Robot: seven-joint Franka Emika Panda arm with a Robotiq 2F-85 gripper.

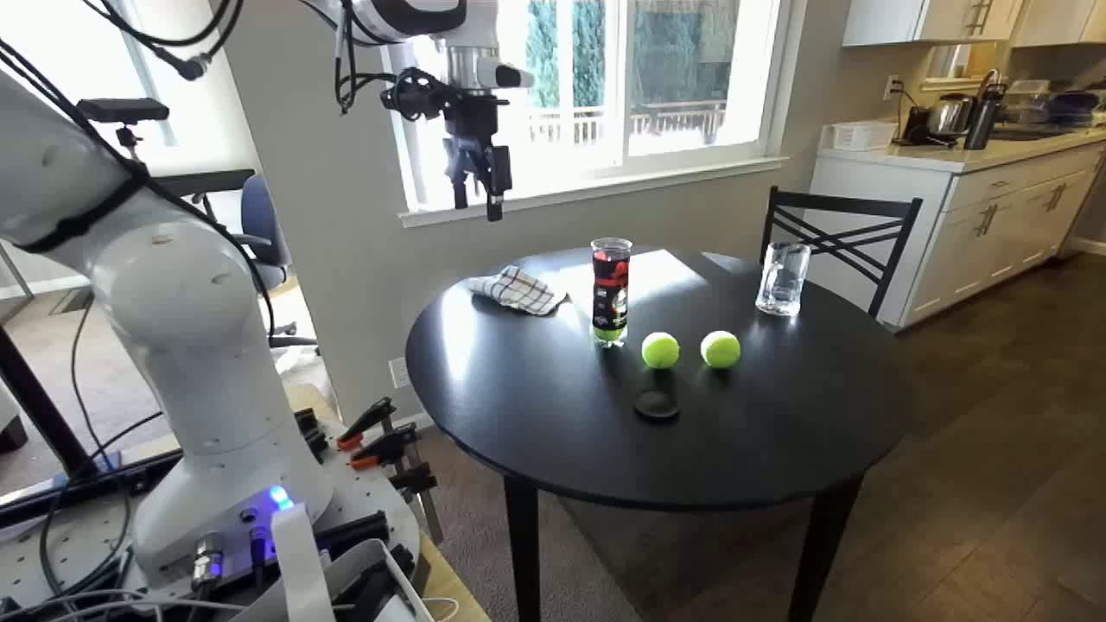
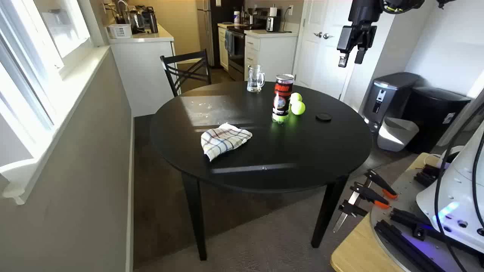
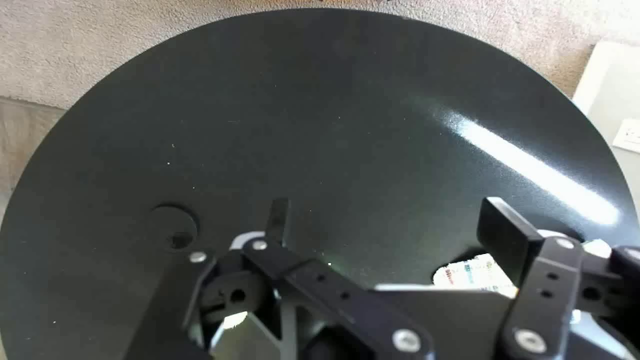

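Observation:
High above the round black table [image 1: 498,415], my gripper [image 1: 478,202] stands open with nothing between its fingers. From the wrist view, the open gripper looks down on bare tabletop, with the checked cloth [image 3: 474,276] partly hidden behind one finger. A clear tube with a black and red label [image 1: 611,290] stands upright, a green ball showing at its bottom. Two green tennis balls [image 1: 689,351] lie beside it: one ball [image 1: 660,351] nearer the tube, another ball [image 1: 721,349] farther right. A black round lid [image 1: 656,404] lies flat in front of them. The crumpled checked cloth [image 2: 224,139] rests near the window side.
A clear glass mug [image 1: 783,279] stands near the table's far edge, by a black chair [image 2: 186,70]. The window wall [image 2: 86,136] runs close along one side. Much of the tabletop nearest the robot base is clear.

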